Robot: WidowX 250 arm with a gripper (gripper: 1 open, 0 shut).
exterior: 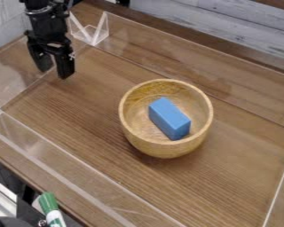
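My gripper (51, 64) is at the upper left, low over the wooden table (85, 151), its dark body pointing down; it is too small and dark to tell whether it is open or shut. To its right, a round wooden bowl (138, 137) holds a blue block (169, 118) lying inside.
A green and white marker-like object (51, 209) is at the bottom left edge, off the main surface. Pale fixtures stand at the upper left edge near the arm. The table's far right is largely clear.
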